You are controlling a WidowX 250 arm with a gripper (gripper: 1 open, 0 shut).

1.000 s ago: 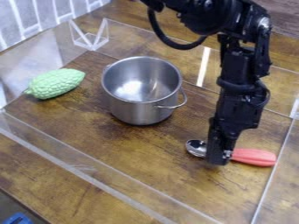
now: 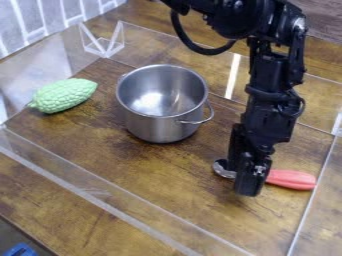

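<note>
My black gripper [image 2: 250, 172] points straight down at the right, low over a metal spoon [image 2: 223, 166] with a red handle [image 2: 291, 179] lying on the wooden table. Its fingers hide the middle of the spoon; whether they are open or closed on it is unclear. A steel pot [image 2: 158, 124] with a side handle stands left of my gripper.
A green corn-like object [image 2: 60, 95] lies at the far left. Clear panels border the wooden board [image 2: 114, 185]. The front middle of the board is free. A small blue item [image 2: 16, 250] shows at the lower left corner.
My gripper has shifted slightly down and toward the front, over the spoon. The pot and the green object have not moved.
</note>
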